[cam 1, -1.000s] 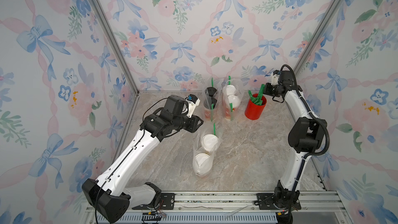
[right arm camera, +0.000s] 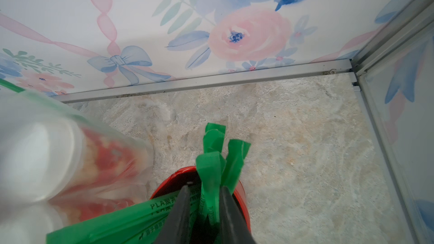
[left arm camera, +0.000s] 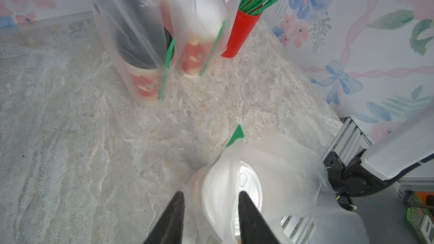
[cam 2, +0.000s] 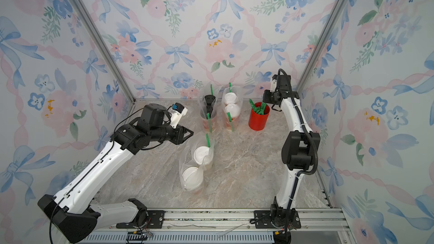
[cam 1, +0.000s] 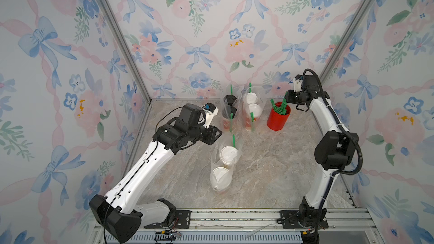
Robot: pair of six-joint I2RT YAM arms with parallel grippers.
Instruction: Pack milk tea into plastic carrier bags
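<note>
In the middle front of the table a clear bag [cam 1: 216, 158] holds two white-lidded cups [cam 1: 228, 154] and a green straw [left arm camera: 235, 135]. My left gripper hangs over the table to its left, part open, nothing between its fingers. At the back, one bag [cam 1: 227, 124] has two dark-lidded cups [cam 1: 231, 99] and another bag [cam 1: 248, 126] two white-lidded cups [cam 1: 251, 98], both with green straws. Beside them stands a red bucket [cam 1: 277, 120] of green-wrapped straws [right arm camera: 210, 167]. Over its mouth my right gripper is shut among the straws; whether it grips one is unclear.
The patterned back wall [right arm camera: 244, 27] rises close behind the bucket, with the corner post to its right. A bag of cups [right arm camera: 108, 158] stands just left of the bucket. The left and right front of the table are clear.
My right gripper has moved slightly left, nearer the straws. The tall straw by it now leans close to its fingers. The left arm has barely moved.
</note>
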